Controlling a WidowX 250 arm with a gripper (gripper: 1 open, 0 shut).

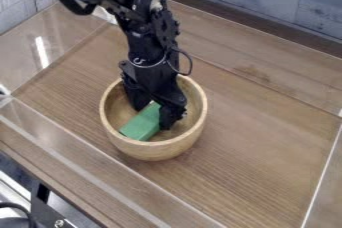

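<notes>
A tan round bowl [147, 147] stands on the wooden table, holding a green block [140, 125] that lies at an angle on its bottom. The black arm reaches down from the upper left, and its gripper [154, 107] is lowered inside the bowl, open, over the upper part of the green block. The fingertips are dark and partly hard to make out against the block.
Bare wooden table [254, 162] spreads to the right and behind the bowl. A pale wooden wall [267, 12] runs along the back. The table's left edge, with cables below it, is at the lower left.
</notes>
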